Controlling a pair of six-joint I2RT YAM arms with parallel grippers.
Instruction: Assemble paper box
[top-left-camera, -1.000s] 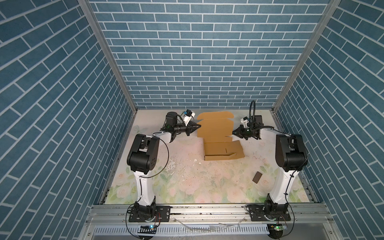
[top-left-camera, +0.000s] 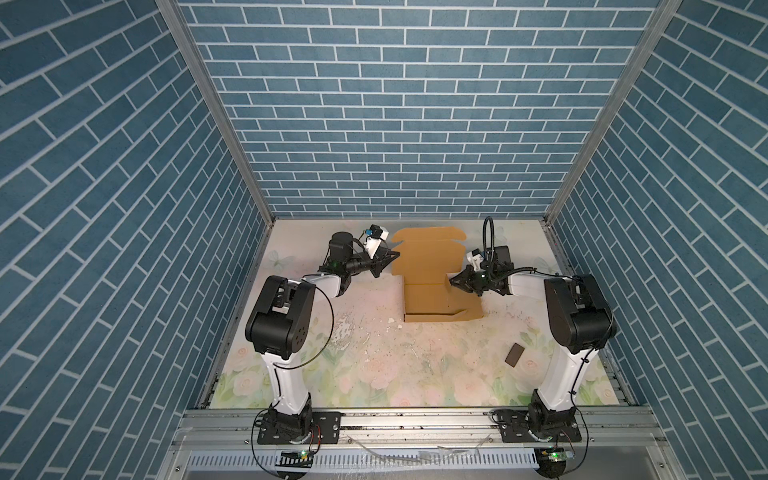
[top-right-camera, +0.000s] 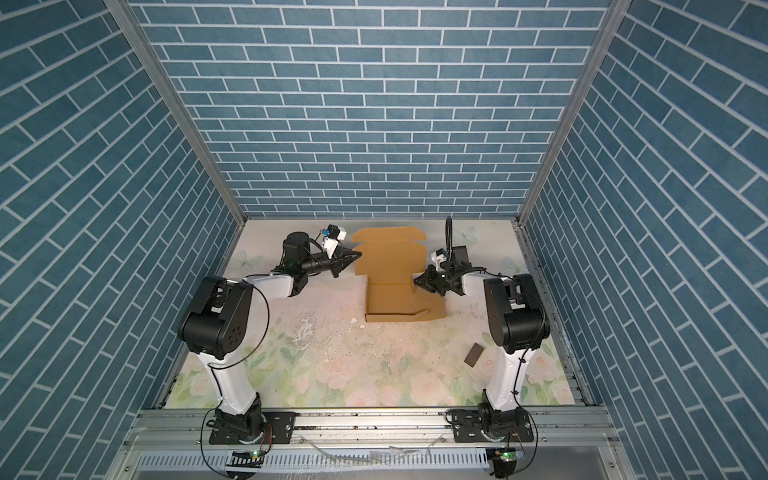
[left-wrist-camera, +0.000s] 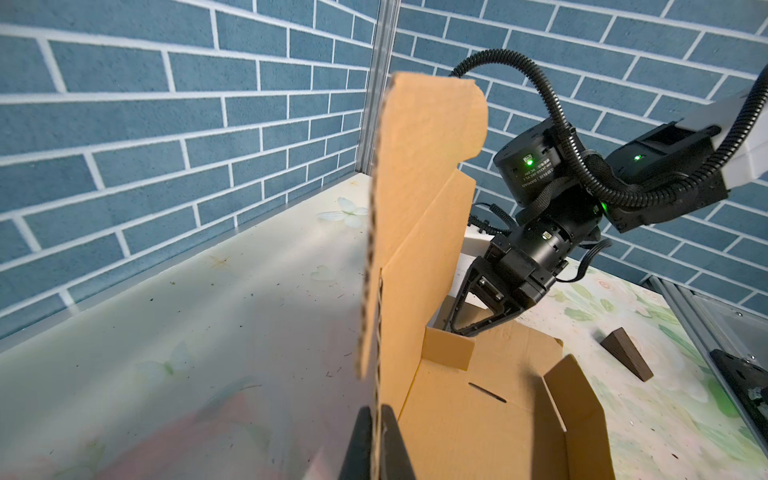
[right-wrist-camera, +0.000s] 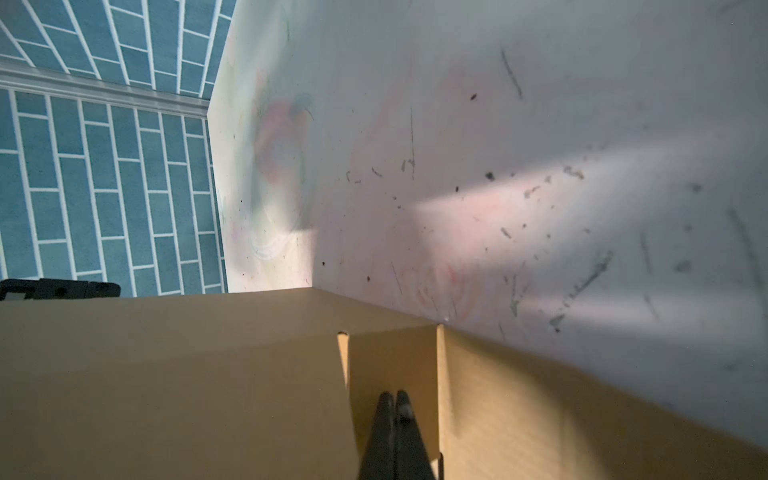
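The brown cardboard box stands in the middle of the table, its lid panel (top-left-camera: 429, 257) raised at the back and its floor (top-left-camera: 425, 297) toward the front. My left gripper is shut on the lid's thin left edge (left-wrist-camera: 381, 336). At the back right corner of the box, my right gripper (top-left-camera: 453, 281) is shut. In the right wrist view, its fingertips (right-wrist-camera: 402, 401) are together in front of a small cardboard flap (right-wrist-camera: 396, 360), with nothing showing between them. That small flap (left-wrist-camera: 448, 349) stands up from the floor in the left wrist view. The right side panel (left-wrist-camera: 524, 345) leans outward.
A small dark block (top-left-camera: 514, 354) lies on the table to the front right. White paper scraps (top-left-camera: 392, 321) are near the box's front left corner. Open table lies in front of the box and to its left.
My right gripper has moved left and toward the front, from beside the lid to the box's back right corner. The box has shifted slightly left; my left gripper stays at the lid edge.
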